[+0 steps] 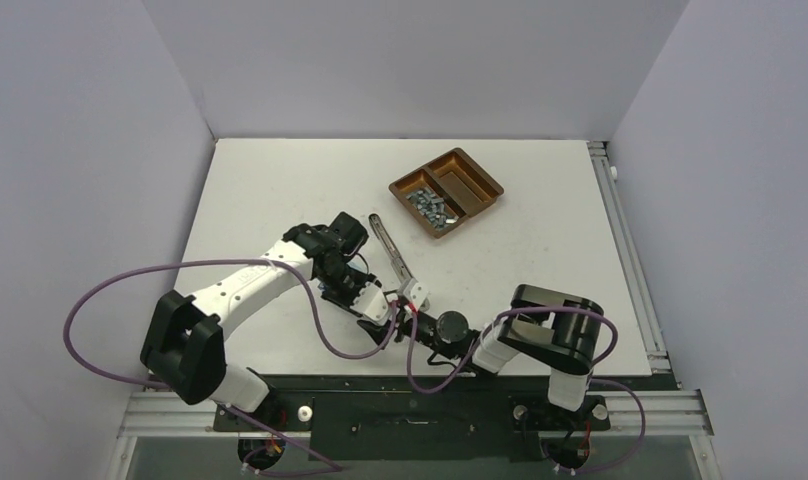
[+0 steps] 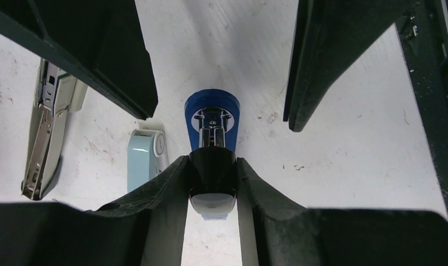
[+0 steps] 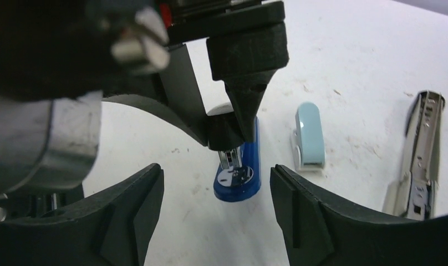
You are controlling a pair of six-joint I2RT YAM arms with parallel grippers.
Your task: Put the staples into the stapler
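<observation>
My left gripper is shut on the black cap of an upright tool on a blue base, also seen in the right wrist view [image 3: 237,191]. My right gripper is open, its fingers either side of and nearer than that blue base, nothing visibly held. An opened stapler [image 2: 47,133] lies to one side, long channel exposed, also in the top view [image 1: 390,245]. A light blue small object [image 2: 141,160] stands between it and the blue base.
A brown two-section tray [image 1: 465,185] with several small grey pieces sits at the back. The table is clear at left and right.
</observation>
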